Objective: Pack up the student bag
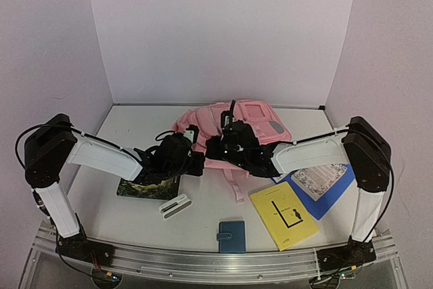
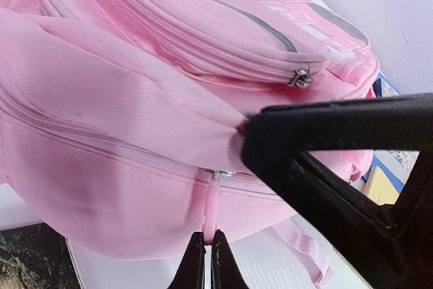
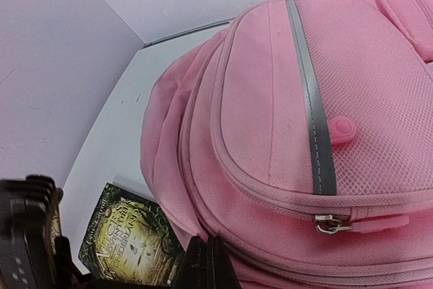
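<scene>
The pink bag (image 1: 254,114) lies at the back of the table, its front partly hidden by both arms. In the left wrist view, a pink zipper pull (image 2: 212,209) hangs from the zip along the bag's front, and my left gripper is shut on its lower end. Just above, the dark right gripper meets a ridge of pink fabric drawn out towards it. From the right wrist view, my right gripper has its fingers together at the bag's lower edge; the pinched fabric is mostly hidden there.
A dark book (image 1: 150,187) lies under the left arm, with a white stapler-like item (image 1: 176,206) beside it. A blue wallet-like case (image 1: 231,236) is front centre. To the right are a yellow book (image 1: 283,216) and a blue folder (image 1: 336,191). The grippers stand close together.
</scene>
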